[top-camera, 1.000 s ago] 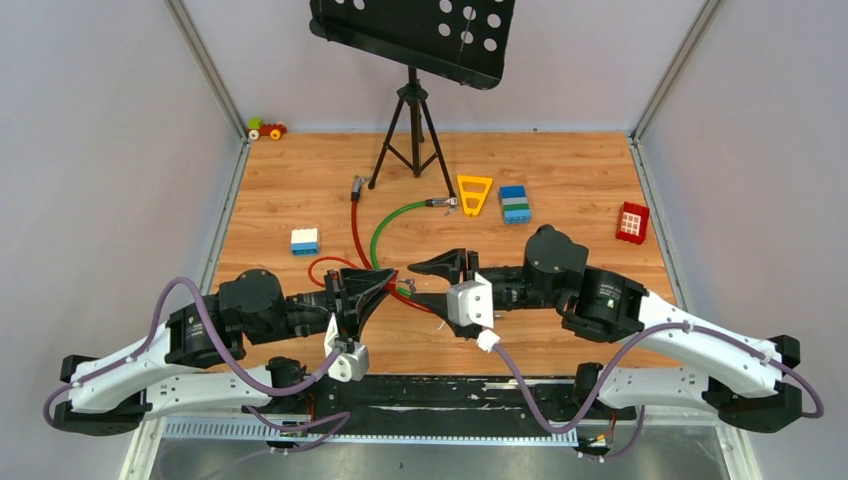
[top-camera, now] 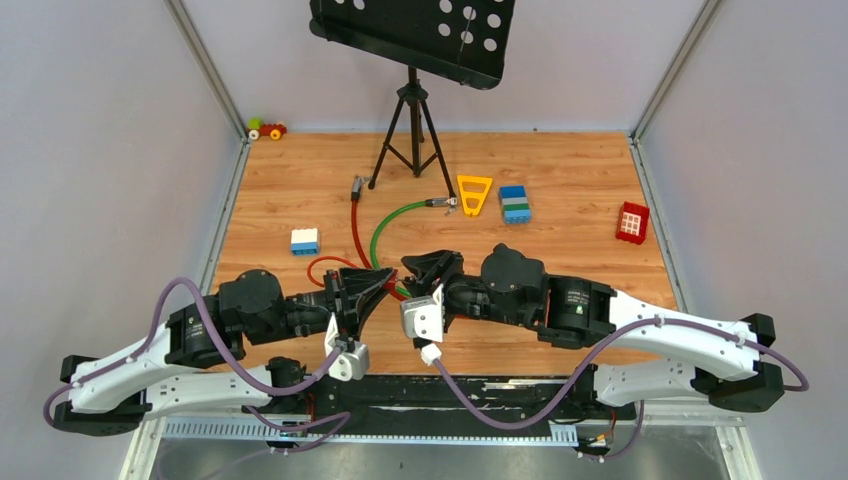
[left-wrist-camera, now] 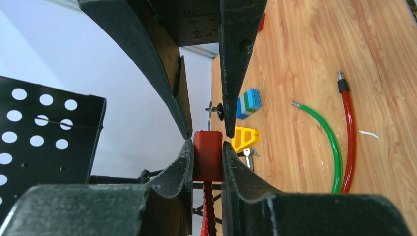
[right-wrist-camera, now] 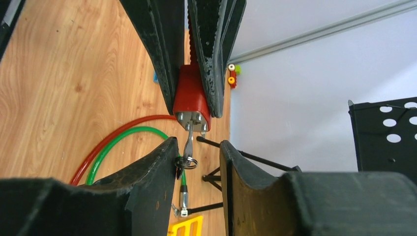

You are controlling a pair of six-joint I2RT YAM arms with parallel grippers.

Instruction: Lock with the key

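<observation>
My left gripper is shut on a red padlock-like lock body, which sits squarely between its fingers. From the lock's end face a small metal key sticks out, with split rings on it. The fingertips of my right gripper stand open on both sides of the key; the rings lie closer to one finger, and I cannot tell whether they touch it. Seen from the top, the left gripper and right gripper almost meet above the table.
Below lie a red hose and a green hose. Behind them stands a black music stand, with a yellow triangle frame and a blue block stack beside it. The table's right side is largely clear.
Over the last second my right gripper has moved left to the lock, and its fingers now surround the key. The left arm looks still, with the lock held in place.
</observation>
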